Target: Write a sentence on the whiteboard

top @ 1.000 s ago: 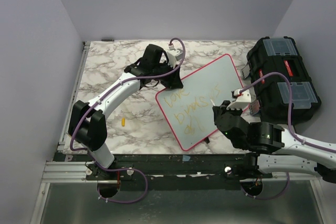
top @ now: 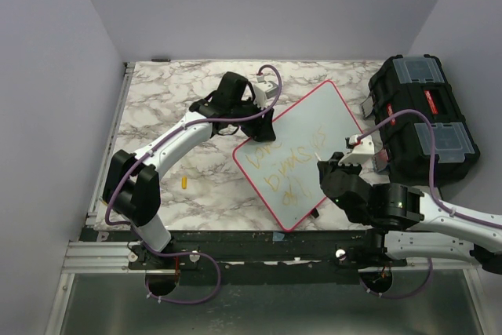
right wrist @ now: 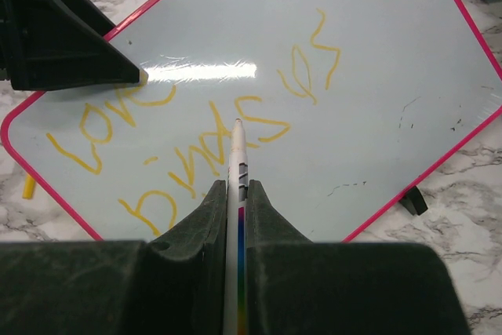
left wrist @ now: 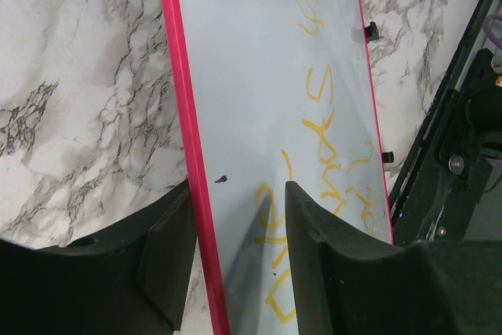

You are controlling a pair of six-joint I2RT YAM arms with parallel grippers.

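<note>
The white whiteboard (top: 310, 121) with its red rim lies turned at an angle on the table. Yellow handwriting (right wrist: 212, 143) crosses part of its face. At the board's upper left edge is my left gripper (top: 265, 136). Its fingers straddle the red rim in the left wrist view, one against the rim and the other apart from it over the board face, so it stands part open. My right gripper is shut on a slim white marker (right wrist: 234, 154), whose tip points over the board. Whether that tip touches the surface is unclear.
A short yellow stick (top: 184, 183) lies on the marble tabletop (top: 149, 107) left of the board. The black toolbox (top: 408, 143) fills the right side. By the board's lower right edge sits a small black piece (top: 314, 213). The table's left part is mostly clear.
The board has turned counterclockwise in the top view, its upper corner shifting left and lower corner right. My left gripper has moved slightly down with its edge. The right arm stays put.
</note>
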